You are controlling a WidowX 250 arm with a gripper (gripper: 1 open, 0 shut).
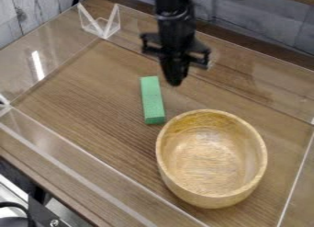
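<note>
A green block (152, 100) lies flat on the wooden table, left of a round tan bowl (210, 158). My black gripper (174, 69) is above and behind the block, blurred, apart from it; whether its fingers are open or shut is not clear.
The wooden table (73, 116) has free room to the left and at the back right. A clear plastic object (102, 21) stands near the back left. Dark cables lie at the lower left edge.
</note>
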